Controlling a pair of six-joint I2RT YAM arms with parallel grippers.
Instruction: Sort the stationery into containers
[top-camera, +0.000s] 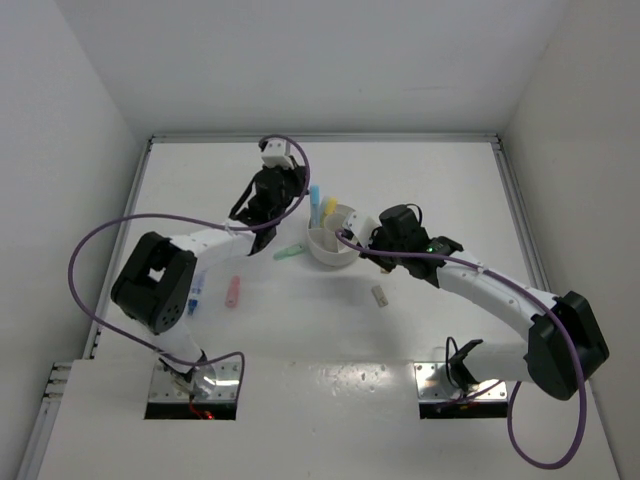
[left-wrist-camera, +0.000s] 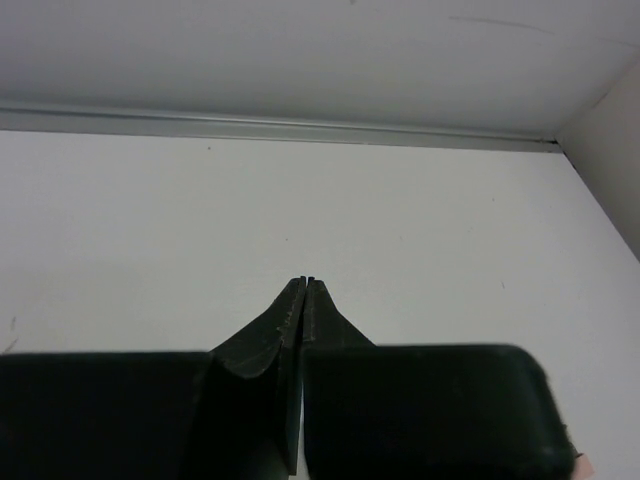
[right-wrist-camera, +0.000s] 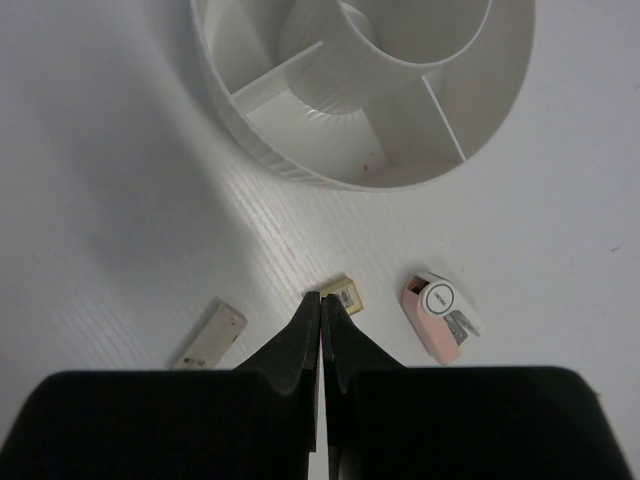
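A white round compartment container (right-wrist-camera: 270, 140) stands at centre, with blue (top-camera: 314, 205) and yellow (top-camera: 329, 208) items upright at its back in the top view. My left gripper is over the table's back left; it looks shut, nothing visible between its tips. My right gripper hangs shut beside the container, its tips over a small beige block (right-wrist-camera: 344, 294). A pink-white stapler-like item (right-wrist-camera: 432, 328) and a pale bar (right-wrist-camera: 210, 338) lie nearby. A green item (top-camera: 290, 251), a pink bar (top-camera: 233, 291) and blue items (top-camera: 196, 292) lie on the left.
Raised rails (top-camera: 400, 137) and walls border the white table (top-camera: 180, 180). The back left and back right are clear, as is the middle front between the two arm bases.
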